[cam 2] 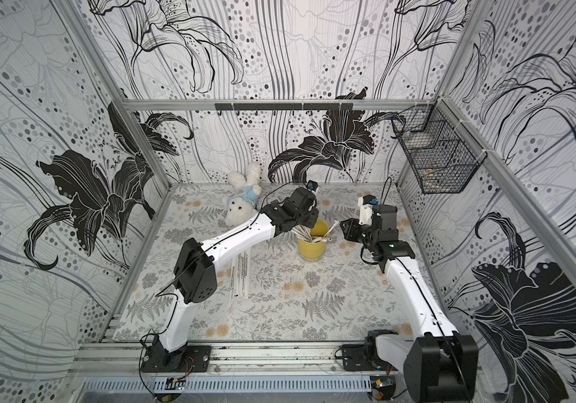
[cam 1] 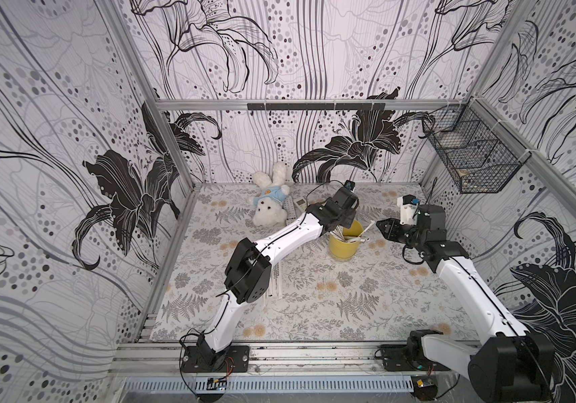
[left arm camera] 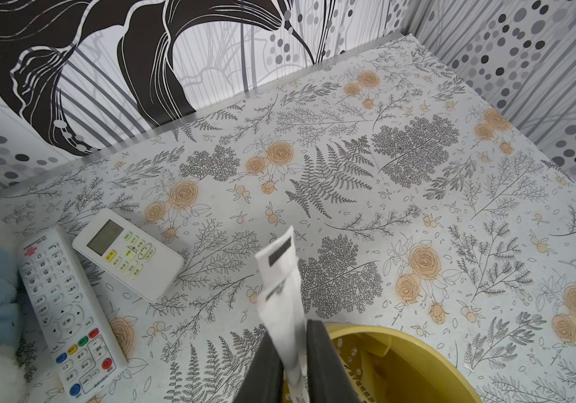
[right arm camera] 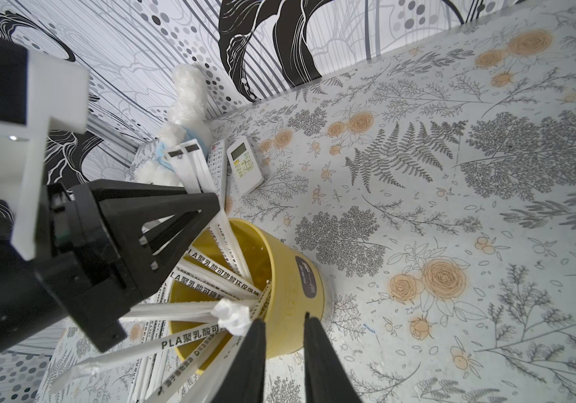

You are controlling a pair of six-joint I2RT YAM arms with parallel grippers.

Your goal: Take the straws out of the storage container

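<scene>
A yellow cup [cam 1: 343, 248] stands upright on the table, holding several white paper-wrapped straws [right arm camera: 217, 282] that lean over its rim. Over its far left side, my left gripper points down with its fingers slightly apart on both sides of one wrapped straw [left arm camera: 279, 275]; whether they press on it I cannot tell. My right gripper is beside the cup's right side, partly open, with only tablecloth and part of the cup's side visible between its fingers. A straw end comes close to its left finger [right arm camera: 255, 362]. Other straws [cam 2: 239, 278] lie on the table left of the cup.
A white plush toy [cam 1: 271, 205] in blue lies at the back left. Beside it are a long remote [left arm camera: 69, 315] and a smaller one [left arm camera: 128, 255]. A black wire basket [cam 1: 479, 154] hangs on the right wall. The front middle of the table is clear.
</scene>
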